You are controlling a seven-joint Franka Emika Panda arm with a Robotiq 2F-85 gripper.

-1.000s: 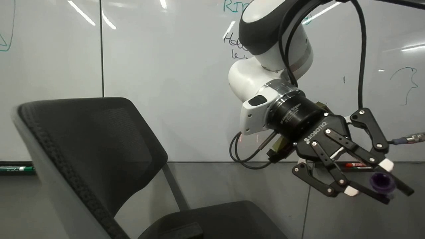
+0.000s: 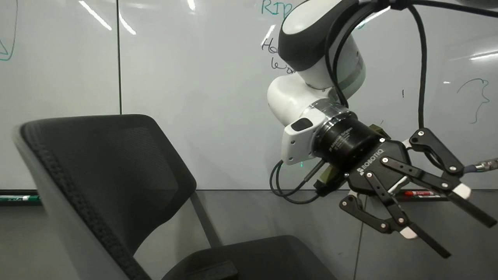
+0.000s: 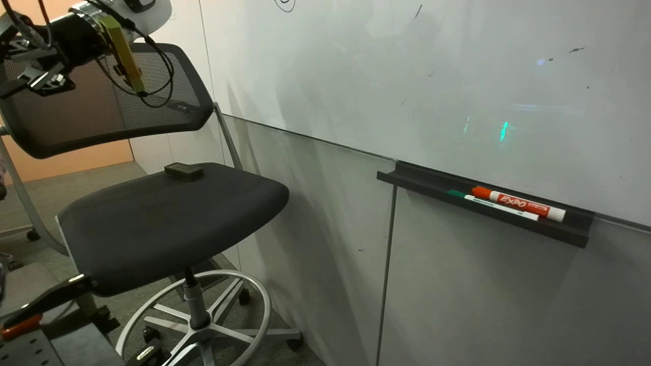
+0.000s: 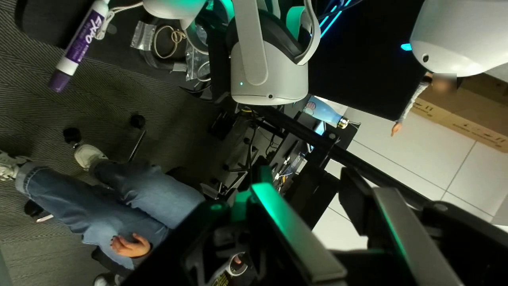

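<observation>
My gripper (image 2: 468,238) stands open beside the whiteboard (image 2: 205,93), its fingers spread and nothing between them. In the wrist view a purple Expo marker (image 4: 81,43) appears at the upper left, clear of the fingers; what supports it, if anything, I cannot tell. A black tray (image 3: 488,210) on the whiteboard's lower edge holds a red Expo marker (image 3: 522,204) and a thinner white marker with a green cap (image 3: 503,208). On the chair seat (image 3: 171,213) lies a dark block like an eraser (image 3: 183,171).
The chair's mesh back (image 2: 107,172) rises left of the arm. The wrist view also takes in white headsets (image 4: 269,76) on a dark surface, a blue bottle (image 4: 324,111) and a seated person's legs (image 4: 104,205). Space around the gripper looks free in exterior view 1.
The purple marker between my fingertips a second ago is gone from between them. The fingers have spread wider, and the gripper has dropped slightly.
</observation>
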